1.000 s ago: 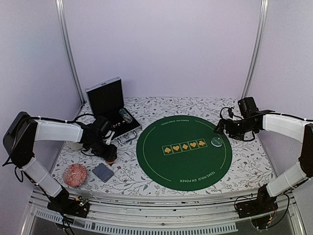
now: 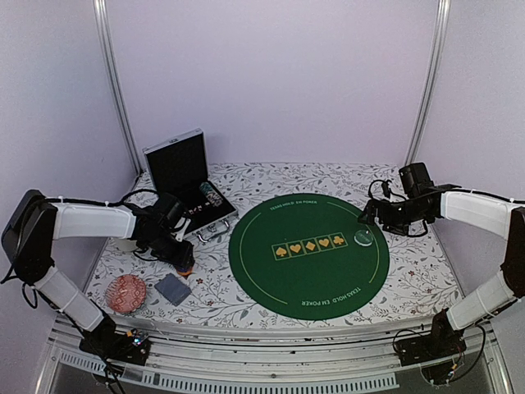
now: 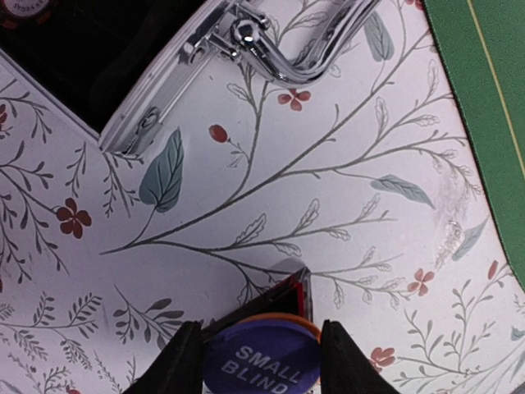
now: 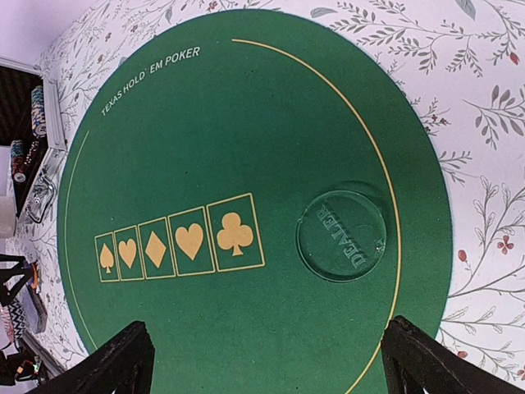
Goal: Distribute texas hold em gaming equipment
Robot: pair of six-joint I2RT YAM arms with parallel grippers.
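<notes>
In the left wrist view a purple SMALL BLIND button (image 3: 261,361) lies between the fingers of my left gripper (image 2: 182,256); whether they grip it is unclear. An orange disc edge and a dark red object show behind it. The clear DEALER button (image 4: 340,235) rests on the green poker mat (image 2: 303,279), toward its right side. My right gripper (image 2: 371,215) is open above the mat with nothing between its fingers. An open chip case (image 2: 176,164) with chip stacks stands at the back left.
A red patterned stack (image 2: 125,293) and a dark blue square item (image 2: 173,289) lie at the front left. A white object (image 2: 123,245) is partly hidden behind the left arm. The mat's middle is clear.
My left gripper has shifted very slightly, with more purple showing at its tips. The right arm has not visibly moved.
</notes>
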